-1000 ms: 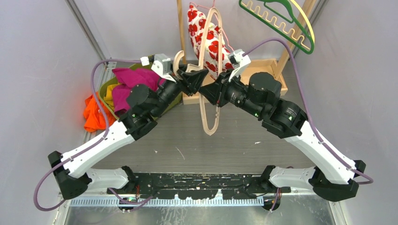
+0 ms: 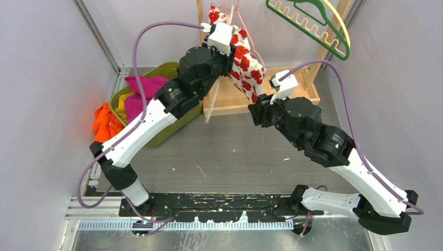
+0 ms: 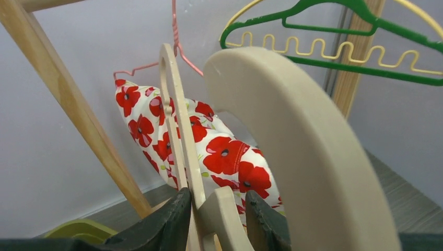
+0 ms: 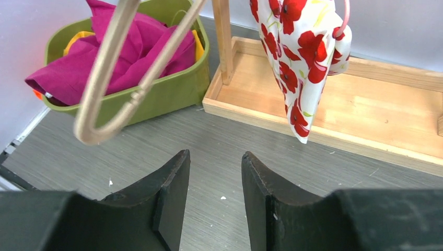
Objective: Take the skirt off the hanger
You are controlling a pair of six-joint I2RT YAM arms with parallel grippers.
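My left gripper [image 2: 228, 61] is shut on a beige hanger [image 3: 186, 141], raised in front of the hanging cloth; the hanger's big curved hook looms in the left wrist view. No garment shows on this hanger. Apart from it, my right gripper stands open over the floor, empty between its fingers. Behind both, a white cloth with red flowers [image 4: 298, 57] hangs from a pink hanger [image 3: 176, 39]; I cannot tell whether it is a skirt. Bunched magenta cloth [image 4: 141, 57] lies in the green basket [image 4: 123, 107] at the left.
A green hanger [image 2: 308, 30] and a yellow one hang at the back right from the wooden rack [image 2: 315, 68]. Orange cloth [image 2: 106, 123] lies beside the basket. Free floor [image 2: 224, 162] stretches in front of the rack.
The left gripper has moved back toward the rack, carrying the beige hanger. The right gripper drew away from that hanger and moved slightly right.
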